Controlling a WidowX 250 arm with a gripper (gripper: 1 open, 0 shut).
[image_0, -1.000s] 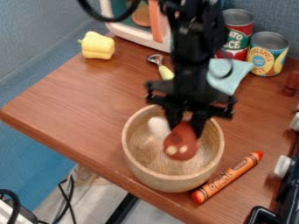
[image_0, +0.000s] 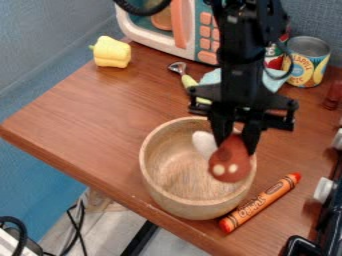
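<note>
The black gripper (image_0: 235, 125) hangs over a wooden bowl (image_0: 174, 185), with a reddish-brown toy (image_0: 230, 165) with pale spots beneath its fingers, inside or over the bowl. A white object (image_0: 203, 142) is beside the toy's upper left. The fingertips are partly hidden, so whether they are closed on the toy is unclear.
An orange crayon (image_0: 261, 203) lies right of the bowl. A yellow pepper (image_0: 111, 52) is at the back left, cans (image_0: 306, 63) and a pale cloth at the back right. A toy microwave (image_0: 174, 25) stands behind. The table's left is clear.
The gripper has shifted right from a second ago. The reddish toy is now a little right of its earlier position.
</note>
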